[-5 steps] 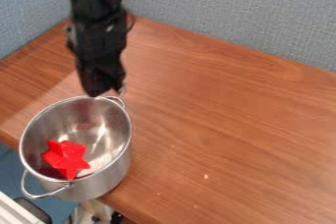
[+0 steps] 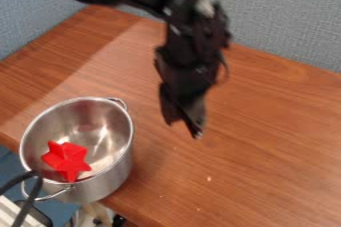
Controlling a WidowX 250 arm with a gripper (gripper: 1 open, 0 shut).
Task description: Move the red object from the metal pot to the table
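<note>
A bright red, star-like object (image 2: 67, 159) lies inside the shiny metal pot (image 2: 118, 131), toward its near side. The pot stands at the table's left front edge, its opening facing up toward the camera. Up and to the right of the pot, my black gripper (image 2: 190, 123) hangs over the wooden table, pointing down and blurred. It is clear of both the pot and the red object. Whether its fingers are apart or together cannot be made out.
Bare wooden table (image 2: 266, 161) spreads to the right of the pot and behind it. Grey-blue walls close off the back and left. A dark cable (image 2: 27, 196) crosses near the pot's handle at the lower left.
My arm has swung right and nearer the camera, from behind the pot to over the open table. A dark cable has come in at lower left. Pot and red object have stayed put.
</note>
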